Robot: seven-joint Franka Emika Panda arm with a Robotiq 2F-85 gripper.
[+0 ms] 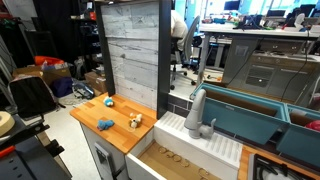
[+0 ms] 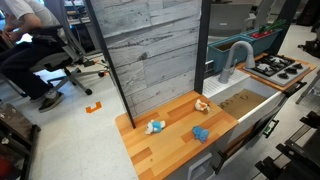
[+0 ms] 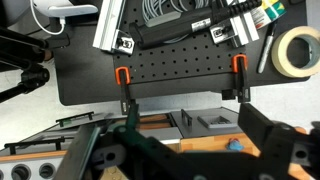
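Observation:
My gripper stands open in the wrist view, its two black fingers far apart with nothing held between them. Beneath it lies a black perforated board. On the wooden counter [image 1: 92,112] sit three small items: a dark blue one [image 1: 105,125], a light blue and white one [image 1: 109,102] and a tan and white one [image 1: 135,120]. All three also show in exterior view 2, as the blue item [image 2: 200,133], the blue and white item [image 2: 155,127] and the tan item [image 2: 202,105]. Their exact kind is too small to tell.
Right of the counter is a white-edged basin [image 1: 221,156] with a tan bottom, beside a grey tap [image 1: 197,115]. A stove [image 2: 276,68] and teal bins [image 1: 238,112] lie beyond. A tall grey plank panel [image 2: 165,55] backs the counter. A tape roll [image 3: 279,53] lies near the board's right edge.

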